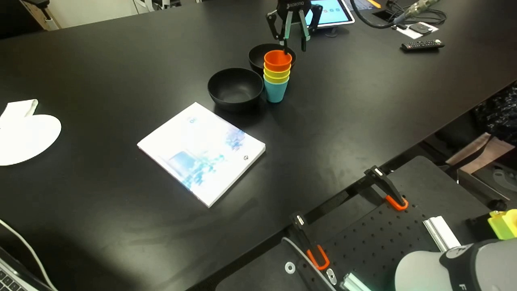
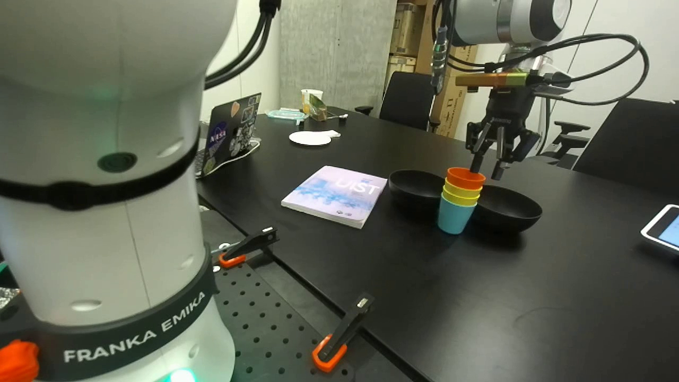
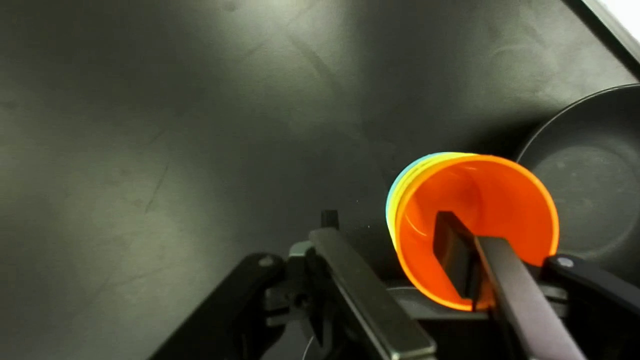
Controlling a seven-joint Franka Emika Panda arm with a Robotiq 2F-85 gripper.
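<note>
An orange cup (image 1: 277, 61) sits nested at the top of a stack, above yellow cups (image 1: 276, 76) and a turquoise cup (image 1: 276, 91) at the bottom. The stack stands upright on the table beside the black bowls. Just over its rim is my gripper (image 1: 294, 48), with its fingers spread apart and nothing held between them. In the wrist view one finger (image 3: 459, 255) reaches over the opening of the orange cup, while the other finger (image 3: 354, 282) is outside the rim, clear of the cup wall.
Two black bowls, a nearer bowl (image 1: 236, 89) and a farther bowl (image 2: 507, 209), flank the stack closely. A white book (image 1: 201, 152) lies in front of them. A tablet (image 1: 332, 13) and a remote (image 1: 422, 45) are farther off. Open table lies to the stack's right.
</note>
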